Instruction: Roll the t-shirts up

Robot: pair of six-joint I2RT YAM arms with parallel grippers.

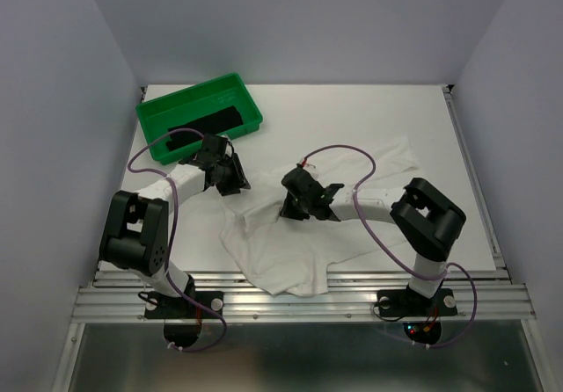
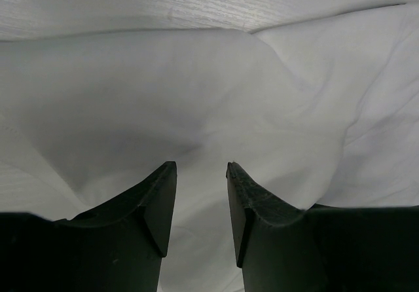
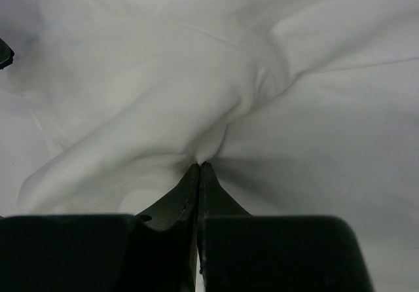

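Note:
A white t-shirt [image 1: 280, 256] lies spread and rumpled across the white table, its left part folded over in a loose ridge. My left gripper [image 1: 240, 187] is over the shirt's upper left edge, its fingers part open. In the left wrist view, cloth [image 2: 196, 115] lies below the parted fingers [image 2: 160, 197], with nothing gripped between them. Near the shirt's middle, my right gripper [image 1: 283, 215] points down at the fold. The right wrist view shows its fingertips [image 3: 209, 184] shut, with creases of the fold [image 3: 208, 145] drawing together at them, a thin pinch of cloth.
A green bin [image 1: 201, 93] with a dark inside stands at the back left, close behind my left arm. Bare table [image 1: 343, 111] shows along the back and right. Grey walls enclose the sides and back, and a metal rail [image 1: 281, 304] runs along the front.

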